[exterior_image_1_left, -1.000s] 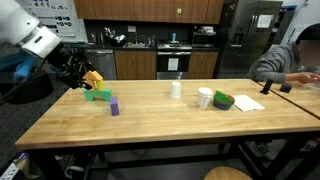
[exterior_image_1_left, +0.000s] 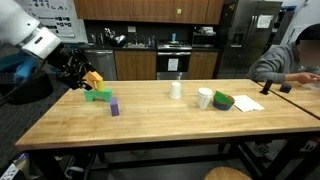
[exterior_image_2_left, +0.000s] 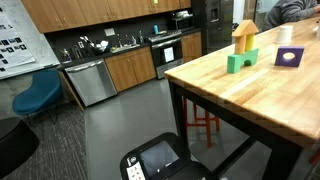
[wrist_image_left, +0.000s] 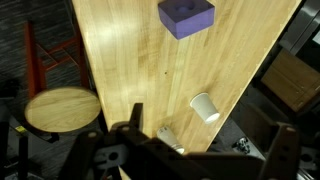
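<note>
A green block (exterior_image_2_left: 242, 61) stands on the wooden table, bearing a yellow piece (exterior_image_2_left: 240, 45) with an orange triangular top (exterior_image_2_left: 246, 28). Beside this stack sits a purple block (exterior_image_2_left: 289, 56) with a hole through its face; the purple block (wrist_image_left: 186, 16) also shows at the top of the wrist view. My gripper (exterior_image_1_left: 84, 82) hangs over the table's left end, close to the stack in exterior view 1. Seen from the wrist, my gripper is open, its dark fingers wide apart with nothing visible between them at their height. Exterior view 2 does not include the gripper.
Two white cups (exterior_image_1_left: 175, 90) and a green bowl (exterior_image_1_left: 222, 101) stand farther right on the table, with white paper (exterior_image_1_left: 248, 103) beyond. A person (exterior_image_1_left: 295, 68) is at the far right end. The front middle of the tabletop (exterior_image_1_left: 165, 120) is clear.
</note>
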